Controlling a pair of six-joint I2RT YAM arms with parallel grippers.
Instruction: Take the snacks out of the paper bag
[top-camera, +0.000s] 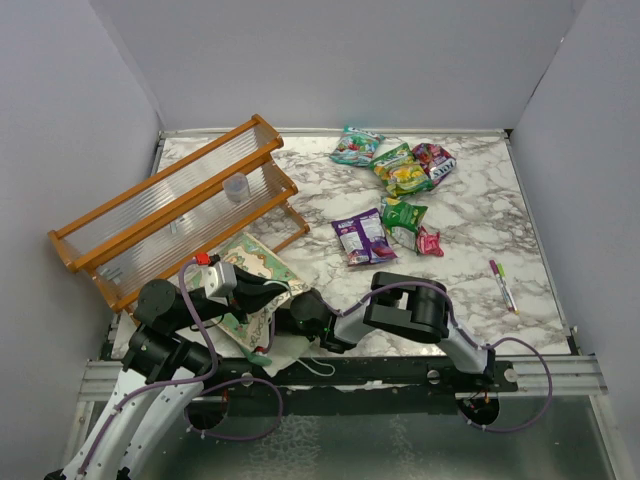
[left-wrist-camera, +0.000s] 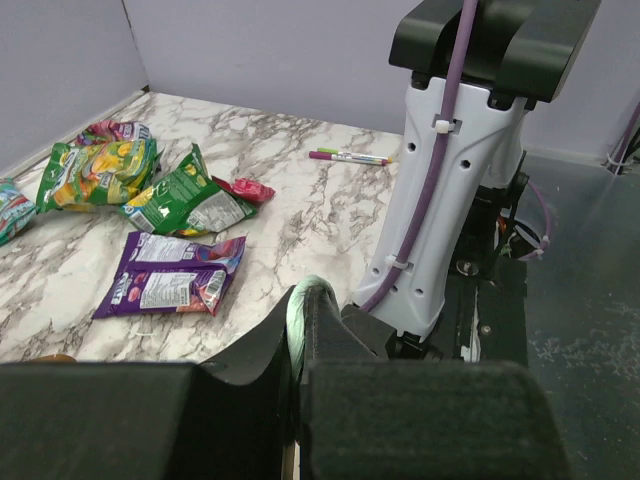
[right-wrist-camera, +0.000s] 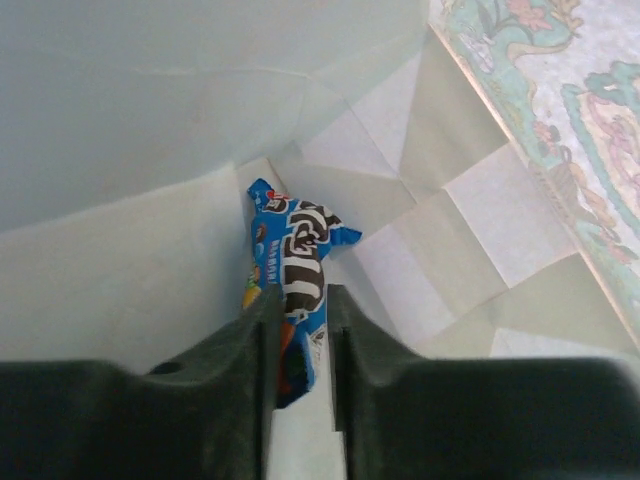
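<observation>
The patterned paper bag (top-camera: 262, 262) lies at the lower left of the table in the top view. My left gripper is shut on a thin pale-green strip, the bag's handle (left-wrist-camera: 309, 285). The right arm reaches into the bag's mouth, its gripper hidden there in the top view. In the right wrist view, the right gripper is inside the bag, fingers a little apart. A small blue snack packet (right-wrist-camera: 295, 245) stands against the pale inner wall, its lower end at the gap. Whether the fingers touch it I cannot tell.
Several snack bags, among them a purple one (top-camera: 364, 238), a green one (top-camera: 402, 218) and a yellow-green one (top-camera: 401, 171), lie on the marble table. A wooden rack (top-camera: 180, 215) stands behind the paper bag. Pens (top-camera: 504, 286) lie far right.
</observation>
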